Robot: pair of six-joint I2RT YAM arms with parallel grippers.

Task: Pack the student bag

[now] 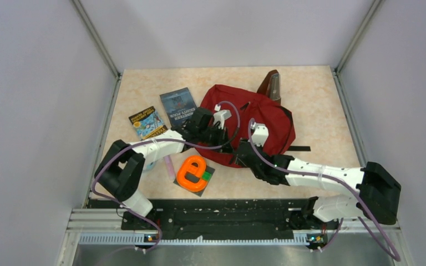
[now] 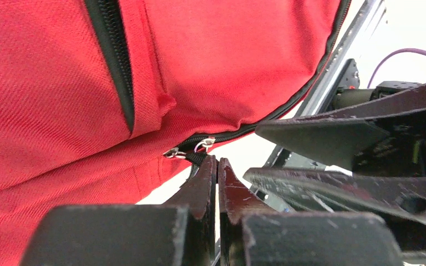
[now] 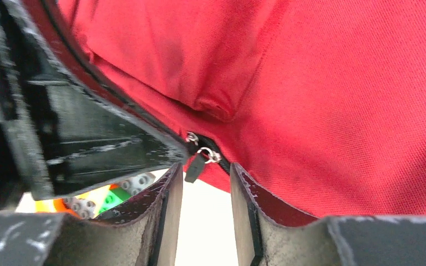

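Note:
The red bag (image 1: 272, 119) lies flat on the table. Two metal zipper sliders with black pull tabs show near its front edge. In the left wrist view, one pull tab (image 2: 195, 157) reaches to the tips of my left gripper, which is shut; whether the tab is pinched is unclear. My right gripper is open, and the other pull tab (image 3: 195, 168) hangs in line with the gap between its fingers, beside the left fingertips. From above, both grippers meet over the bag's front edge and hide the zipper.
Left of the bag lie a dark blue book (image 1: 178, 104) and a yellow-blue book (image 1: 148, 123). An orange toy (image 1: 186, 178) with a green block sits on a grey plate in front. A brown-grey object (image 1: 273, 88) stands behind the bag. Table space at right is free.

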